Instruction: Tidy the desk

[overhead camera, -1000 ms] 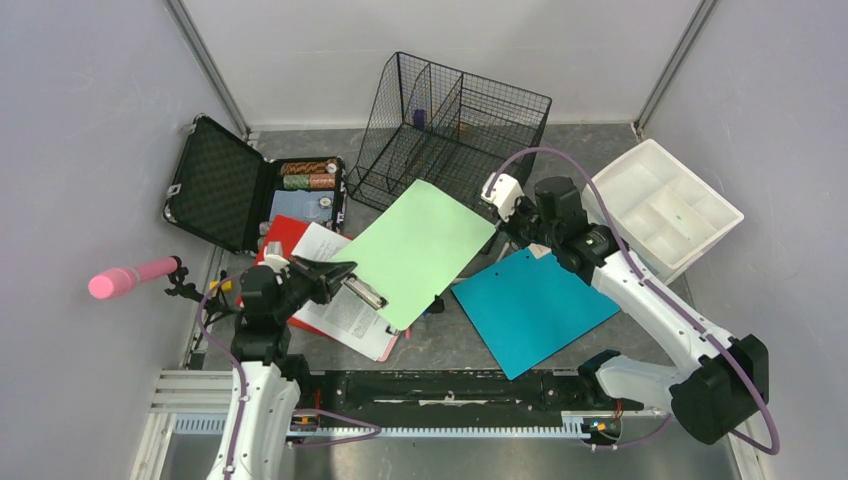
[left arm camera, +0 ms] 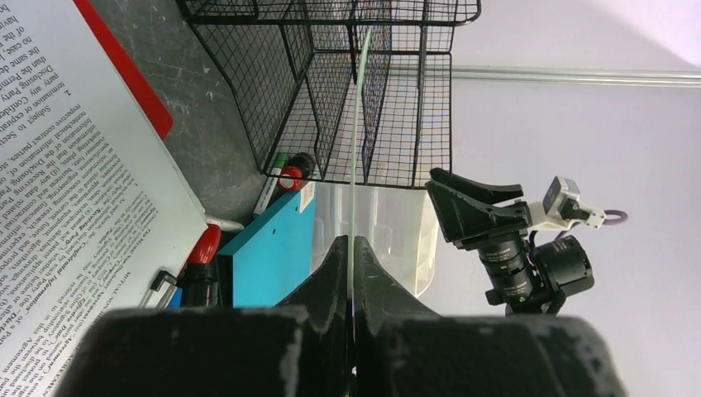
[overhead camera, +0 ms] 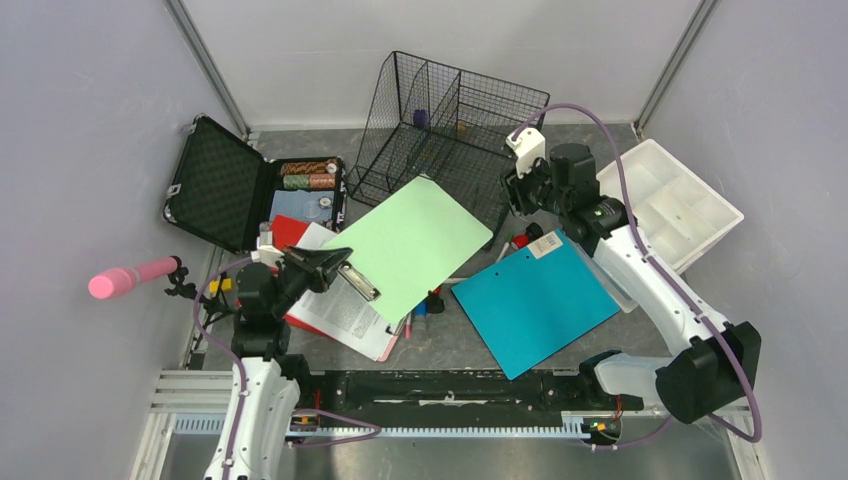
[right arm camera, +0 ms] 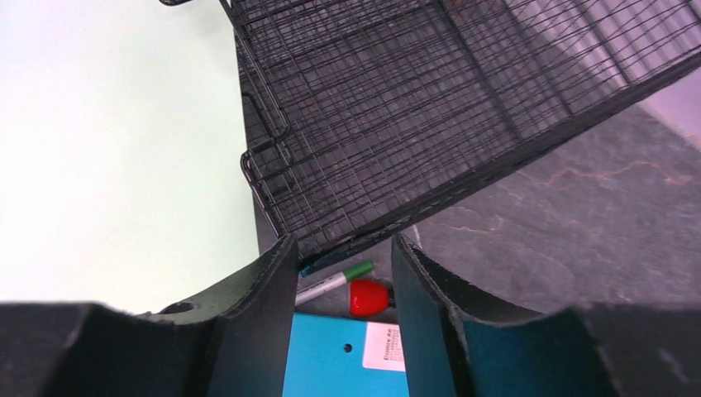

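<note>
A light green clipboard (overhead camera: 420, 245) is held up by its clip-side edge in my left gripper (overhead camera: 346, 260). Seen edge-on in the left wrist view, the green clipboard (left arm camera: 355, 149) rises straight from between the shut fingers. My right gripper (overhead camera: 512, 195) is at the right front side of the black wire rack (overhead camera: 480, 110); nothing is between its open fingertips. From the right wrist, the rack (right arm camera: 355, 124) lies ahead and the clipboard (right arm camera: 124, 165) fills the left side. A blue ring binder (overhead camera: 535, 305) lies on the desk in front of the rack.
Printed papers (overhead camera: 350, 310) on a red folder (overhead camera: 288, 232) lie under my left arm. An open black case (overhead camera: 215, 185) stands at the left, a white compartment tray (overhead camera: 690, 205) at the right. Pens and a red-capped item (right arm camera: 368, 298) lie near the rack's front edge.
My right gripper has shifted back and slightly right, uncovering the blue ring binder's label and the red-capped item. The left gripper and green clipboard have barely moved.
</note>
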